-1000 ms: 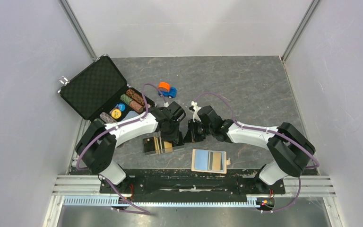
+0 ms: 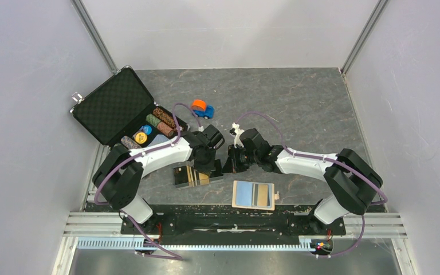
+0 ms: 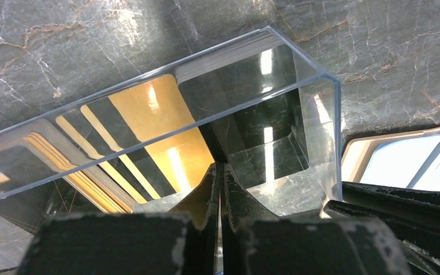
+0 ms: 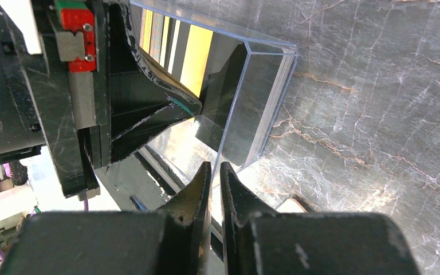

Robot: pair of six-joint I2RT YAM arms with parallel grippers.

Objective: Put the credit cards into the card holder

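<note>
The clear card holder (image 3: pixel 321 79) lies in front of the arms, with black and gold stripes showing inside it, among them a wide gold band (image 3: pixel 163 112). My left gripper is shut, tips pointing down at the holder between the gold band and a dark section; nothing shows between its fingers. At the holder's right end, my right gripper is shut on the clear wall edge, which runs in between its tips. Seen from above, both grippers largely cover the holder's right end.
A tan-edged tray (image 2: pixel 253 207) with blue and gold stripes lies front right of the holder. An open black case (image 2: pixel 114 103) with several rolls stands back left, near a blue and orange toy (image 2: pixel 202 109). The back right of the table is bare.
My left gripper has shifted very slightly to the left over the holder. Its fingers closed beside the wide gold band inside the holder and missed the card there. The right arm, the holder and the tray look unmoved.
</note>
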